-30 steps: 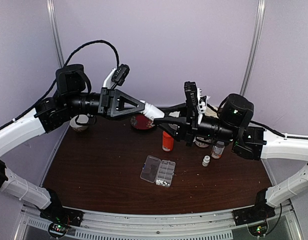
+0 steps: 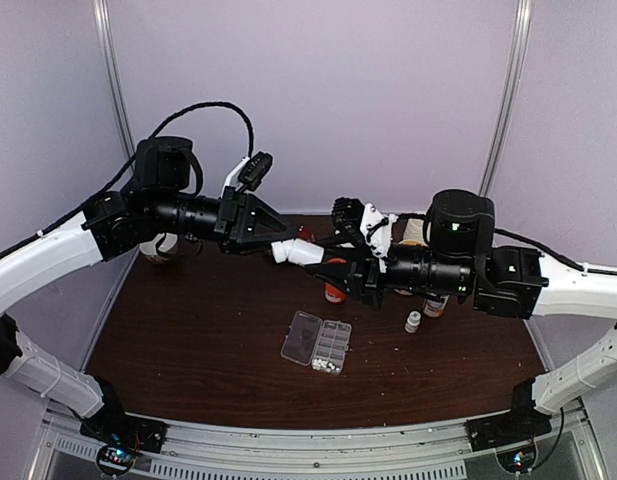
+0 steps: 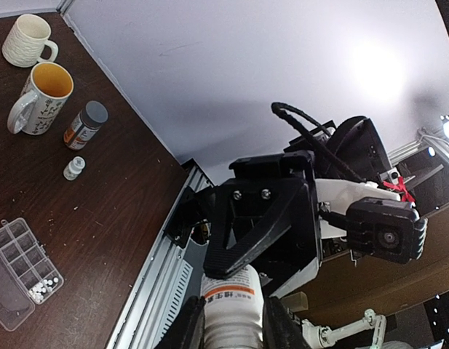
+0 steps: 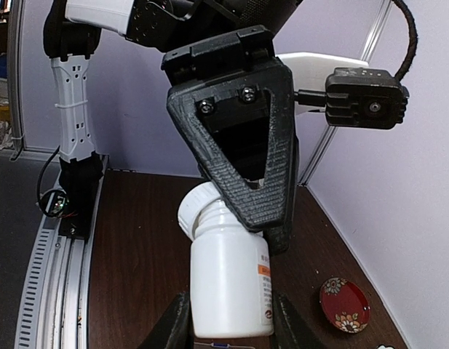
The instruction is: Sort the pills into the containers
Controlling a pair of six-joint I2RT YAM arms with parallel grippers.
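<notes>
A white bottle [image 2: 308, 252] with an orange-striped label hangs in the air between my two grippers. My right gripper is shut on its body. Its white cap [image 4: 197, 209] sits tilted against the neck, and the neck's ridges show beneath it. At the cap end, my left gripper [image 2: 276, 242] is closed about the cap, whose hold is partly hidden by the fingers. Below on the table lies the clear pill box [image 2: 332, 338], its lid [image 2: 301, 337] folded open to the left. White pills [image 3: 42, 289] fill one end compartment; the others look empty.
Right of the box stand a small white bottle [image 2: 413, 321] and a brown bottle [image 3: 86, 125] with a grey lid. Two mugs [image 3: 46, 102] are farther back. An orange bottle [image 2: 335, 293] is partly hidden under the right gripper. A red dish [image 4: 344, 305] lies at the back. The front table is clear.
Both grippers have turned and shifted down, bringing the bottle nearer level. The cap now leans more visibly out of line with the bottle's body.
</notes>
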